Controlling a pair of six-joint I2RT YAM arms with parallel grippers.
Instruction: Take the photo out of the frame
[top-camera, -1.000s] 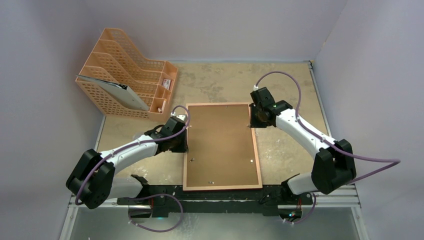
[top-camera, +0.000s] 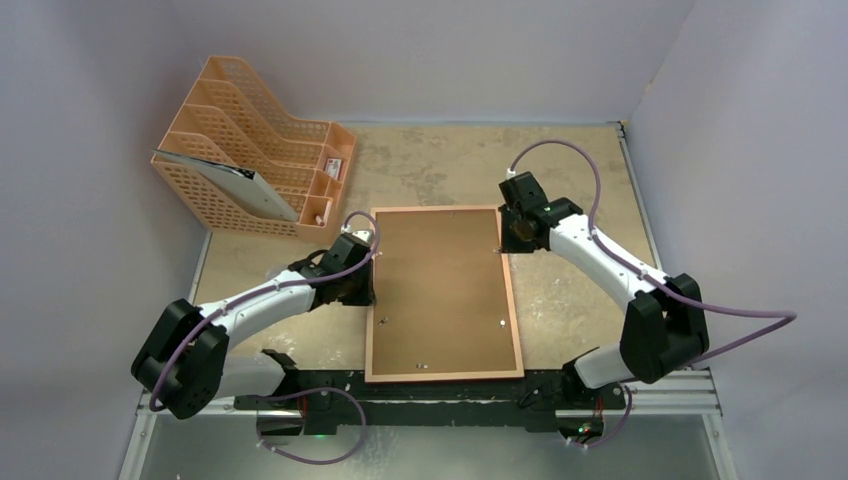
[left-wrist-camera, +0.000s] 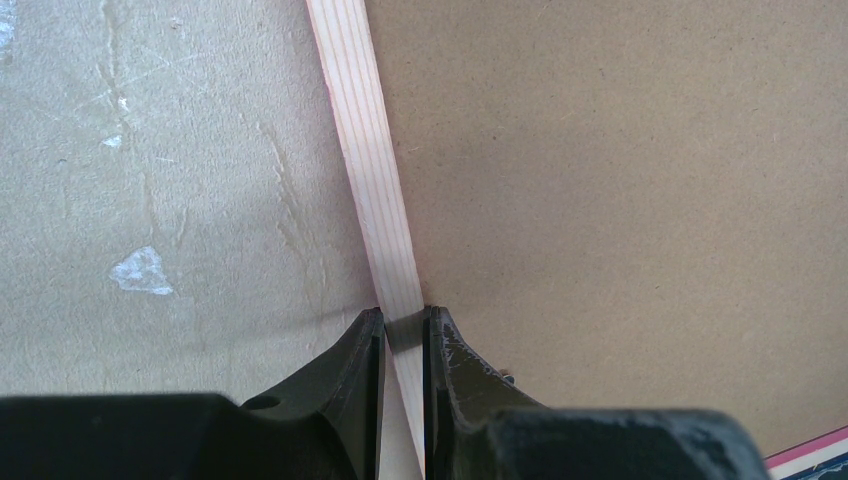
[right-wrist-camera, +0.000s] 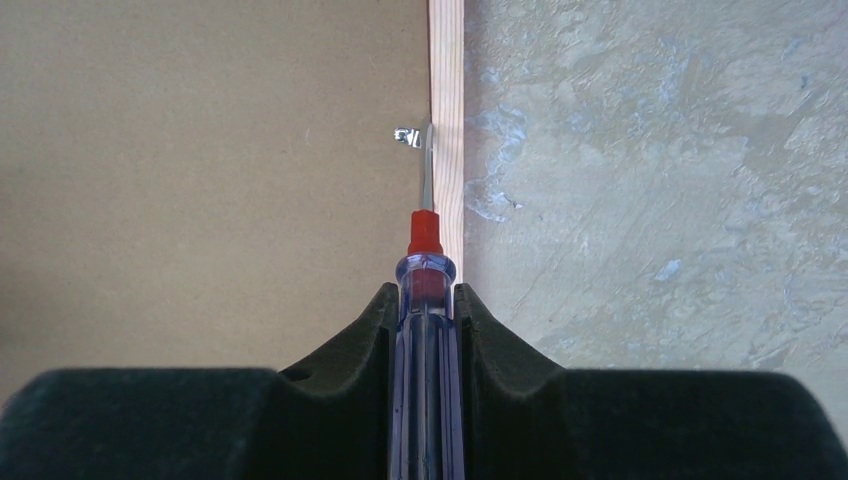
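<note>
The frame (top-camera: 444, 376) lies back-up on the table, its brown backing (top-camera: 440, 290) inside a pale wooden rim, with small metal tabs along the edges. My left gripper is on the left rim, fingers either side of the wood strip (left-wrist-camera: 355, 120). My right gripper is shut on a screwdriver (right-wrist-camera: 425, 235) with a clear handle and red collar. Its blade lies along the inner edge of the right rim (right-wrist-camera: 448, 80), beside a metal tab (right-wrist-camera: 407, 137). The photo itself is not visible.
An orange organiser (top-camera: 250, 120) with a flat board in it stands at back left. Bare table lies behind the frame and to its right. Walls enclose the back and sides.
The right arm has shifted slightly toward the back, near the same tab. The left arm looks unmoved.
</note>
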